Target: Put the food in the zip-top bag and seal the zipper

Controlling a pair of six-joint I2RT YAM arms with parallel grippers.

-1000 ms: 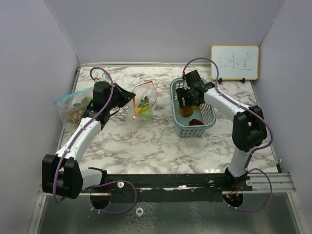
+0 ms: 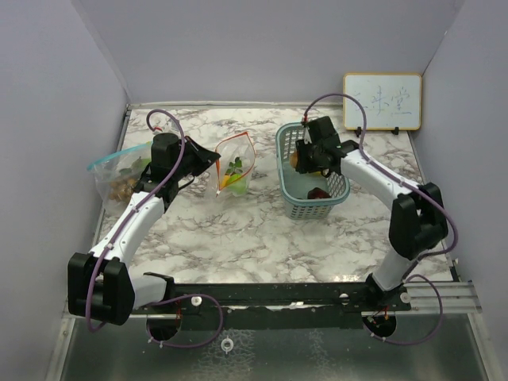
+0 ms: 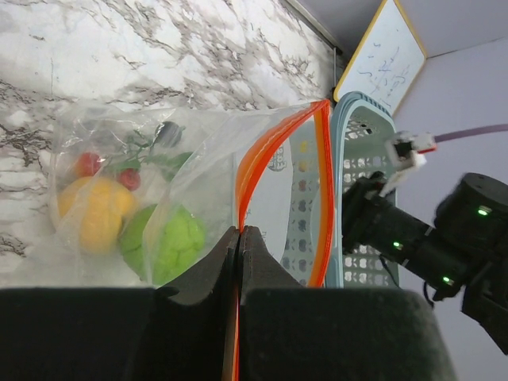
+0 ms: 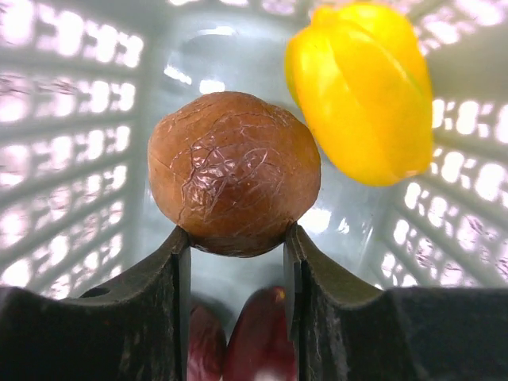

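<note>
A clear zip top bag (image 2: 232,167) with a red-orange zipper edge stands open left of the basket. In the left wrist view, yellow food (image 3: 97,213), a green piece (image 3: 171,238) and small red pieces (image 3: 87,164) lie inside it. My left gripper is shut on the bag's zipper rim (image 3: 255,167). Above the basket floor, my right gripper is shut on a brown round food item (image 4: 234,171) with wrinkled skin. A yellow pepper (image 4: 361,87) and dark red food (image 4: 266,337) lie in the basket below.
The grey-green basket (image 2: 308,211) has tall slotted walls around my right gripper. Another filled clear bag (image 2: 123,178) with a blue edge lies behind the left arm. A small whiteboard (image 2: 382,101) leans at the back right. The marble table in front is clear.
My right gripper has lifted the brown item off the basket floor between its fingers. The left arm and the open bag have stayed still.
</note>
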